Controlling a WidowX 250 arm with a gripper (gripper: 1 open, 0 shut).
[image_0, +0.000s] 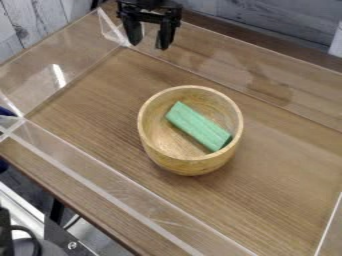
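A round wooden bowl (156, 150) sits in the middle of the table, holding a green rectangular block (198, 127) lying at a slant. At the top centre, far behind the bowl, is my dark gripper (148, 36), its fingers pointing down. It holds nothing.
The wooden table (261, 200) is mostly clear around the bowl. Clear plastic edging runs along its left side, with dark objects beyond at the lower left. A wall stands at the back corners.
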